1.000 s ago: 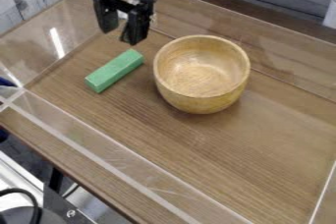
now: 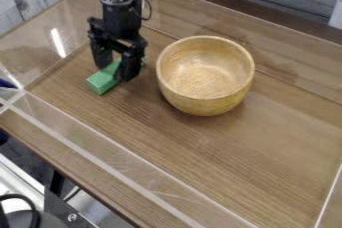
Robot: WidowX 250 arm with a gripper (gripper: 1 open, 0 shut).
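Note:
The black gripper (image 2: 116, 54) reaches down from the top of the camera view onto a green block (image 2: 107, 79) lying on the wooden table (image 2: 227, 172), left of centre. The gripper's lower end covers the block's upper right part; whether its fingers hold the block cannot be seen clearly.
A large tan bowl (image 2: 201, 77) stands just right of the gripper. Dark cables lie at the lower left edge. The front and right of the table are clear.
The gripper has moved down from above and behind the green block onto it, now covering part of it.

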